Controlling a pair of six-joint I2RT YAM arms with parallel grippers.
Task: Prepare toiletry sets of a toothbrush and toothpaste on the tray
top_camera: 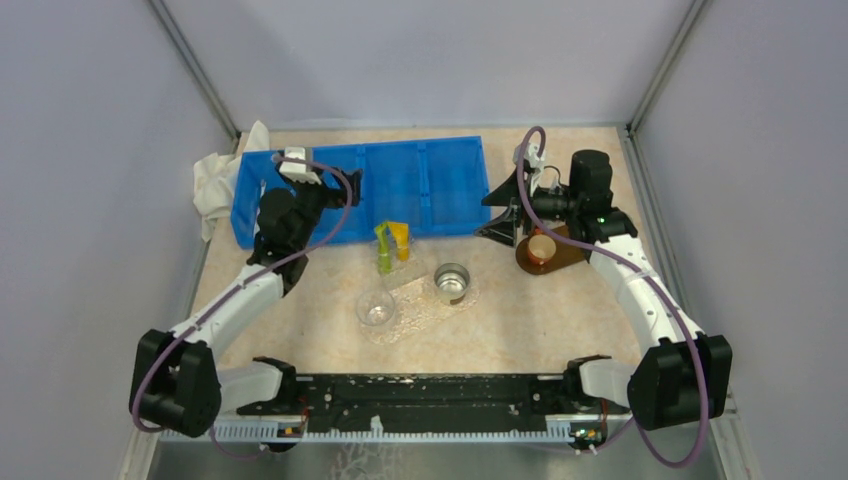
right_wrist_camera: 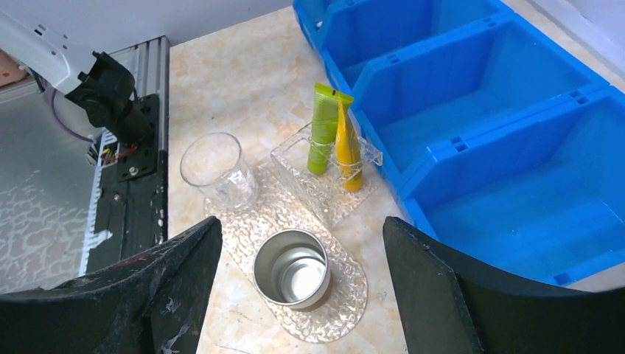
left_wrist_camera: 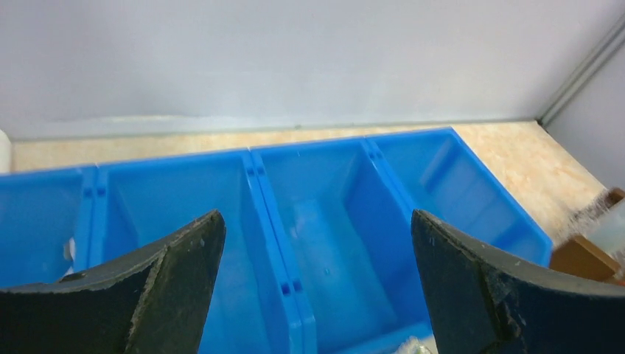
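Note:
My left gripper hangs open above the blue divided box (top_camera: 450, 180), nothing between its fingers, hiding part of the left compartments. My right gripper stands open and empty right of the box's front corner. In the right wrist view, a green tube (right_wrist_camera: 322, 133) and a yellow tube (right_wrist_camera: 348, 155) stand upright in a clear acrylic holder (right_wrist_camera: 302, 169). In front are a clear glass (right_wrist_camera: 217, 177) and a steel cup (right_wrist_camera: 291, 269) on a textured mat (top_camera: 415, 325).
A dark wooden board (top_camera: 568, 255) with a round brown item (top_camera: 541, 248) lies at the right. White cloth (top_camera: 212, 185) is heaped at the back left. Bare tabletop shows along the front and right.

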